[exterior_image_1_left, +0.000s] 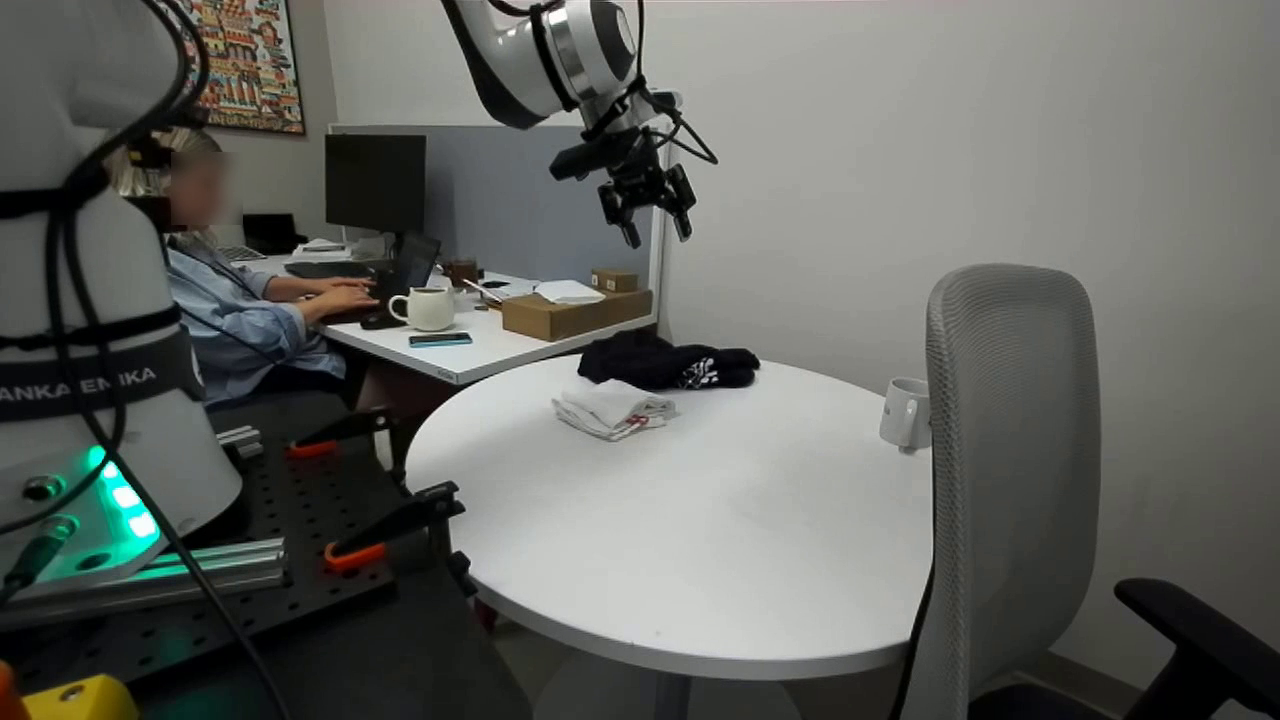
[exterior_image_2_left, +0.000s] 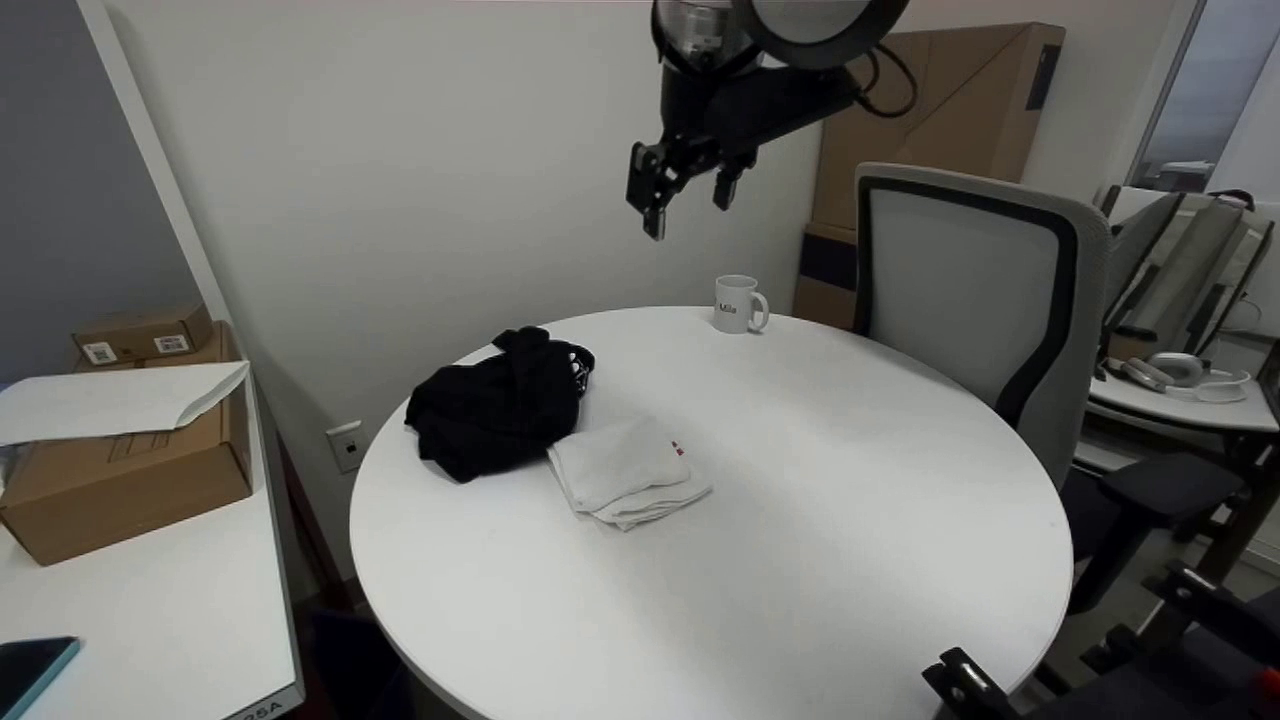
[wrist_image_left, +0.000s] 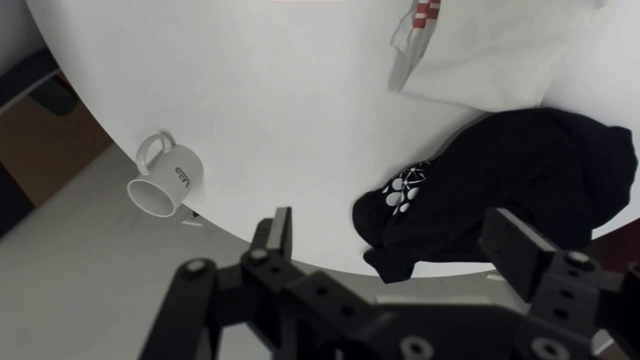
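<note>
My gripper (exterior_image_1_left: 655, 230) hangs in the air high above the far side of the round white table (exterior_image_1_left: 720, 540). Its fingers stand wide apart with nothing between them, so it is open. A crumpled black cloth (exterior_image_2_left: 498, 402) with a white pattern lies near the table's edge. Touching or close beside it is a folded white cloth (exterior_image_2_left: 624, 468) with a small red mark. Near the rim stands an upright white mug (exterior_image_2_left: 733, 306) lettered "Mila". The wrist view has the mug (wrist_image_left: 174, 177) at left and the black cloth (wrist_image_left: 510, 174) at right, partly behind one finger (wrist_image_left: 519, 249).
A grey office chair (exterior_image_1_left: 1014, 480) stands against the table's right side. Cardboard boxes (exterior_image_1_left: 576, 314), a cream mug (exterior_image_1_left: 426, 308) and a phone (exterior_image_1_left: 440, 340) are on the desk, where a person sits. Much of the tabletop is clear.
</note>
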